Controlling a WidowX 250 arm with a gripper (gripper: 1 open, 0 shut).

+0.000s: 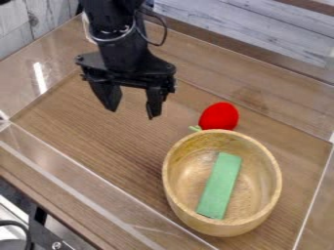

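Note:
My gripper (135,98) is a black assembly hanging over the upper left of the wooden table, its two fingers pointing down and apart, with nothing visible between them. To the lower right sits a round wooden bowl (177,181) with a flat green block (220,184) lying in it. A red round object (220,116), with a small green part at its lower left, rests just behind the bowl.
The table (92,146) is bare across the left and middle. A pale slatted surface (274,29) runs beyond the back edge. A dark cable (14,227) shows at the bottom left corner.

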